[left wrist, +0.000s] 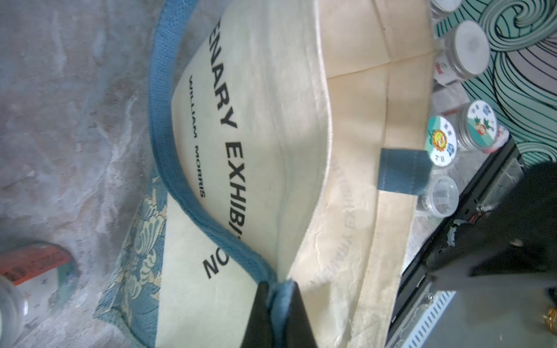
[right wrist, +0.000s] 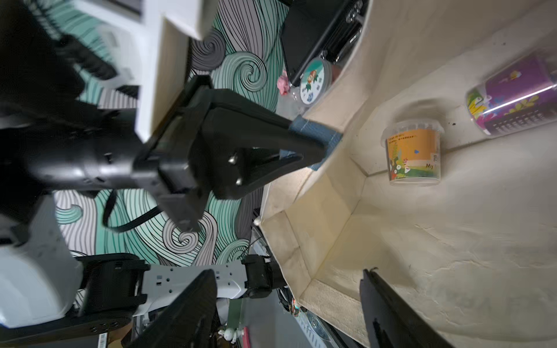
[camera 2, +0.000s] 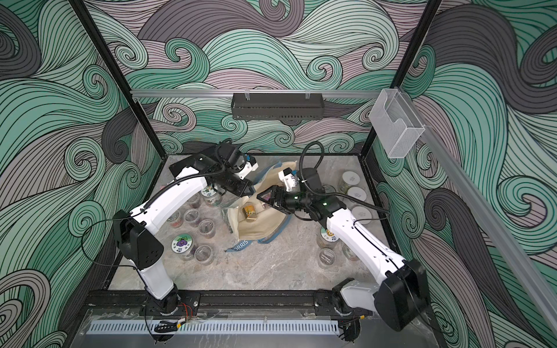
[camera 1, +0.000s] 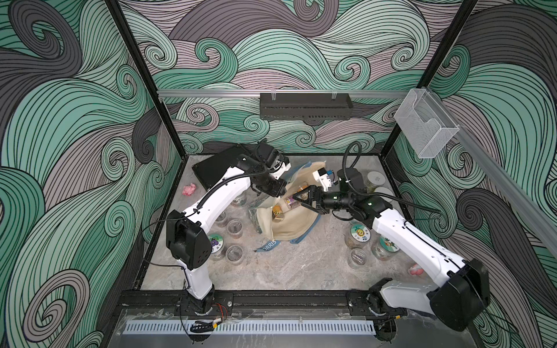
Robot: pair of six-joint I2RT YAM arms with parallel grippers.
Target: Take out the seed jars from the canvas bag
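Note:
The cream canvas bag lies open at the middle. Inside, an orange seed jar and a purple seed jar lie on their sides. My left gripper is shut on the blue strap at the bag's rim, shown in the left wrist view. My right gripper hangs over the bag's opening, over the jars, partly open, with no jar visibly held; in the right wrist view its fingertips stand apart.
Clear jars and lidded jars stand either side of the bag. A black board lies at the back left, a mesh holder hangs at the right. The front middle counter is bare.

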